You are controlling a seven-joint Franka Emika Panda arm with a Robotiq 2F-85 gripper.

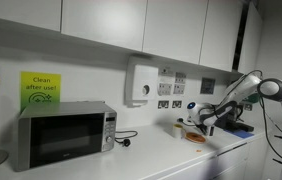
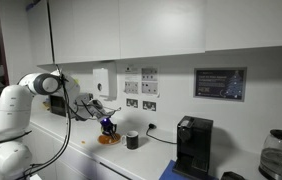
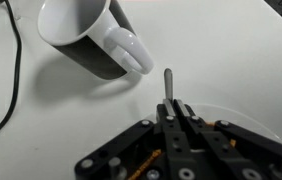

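Observation:
In the wrist view, my gripper points toward the counter with its fingers close together. A thin metal utensil handle (image 3: 168,82) sticks out from between the fingertips, so the fingers appear shut on it. The far end of the utensil is hidden by the fingers. Beyond the fingertips, up and to the left, stands a white mug with a dark outer band (image 3: 81,42), its handle turned toward me and apart from the gripper. Under the gripper lies a white dish of orange grains (image 2: 108,140), mostly covered by the fingers in the wrist view. The mug (image 2: 132,141) stands beside it.
A microwave (image 1: 66,135) sits farther along the counter. On the other side stand a black coffee machine (image 2: 194,148) and a glass kettle (image 2: 279,152). A dark cable (image 3: 17,65) curves past the mug. Wall cabinets hang above.

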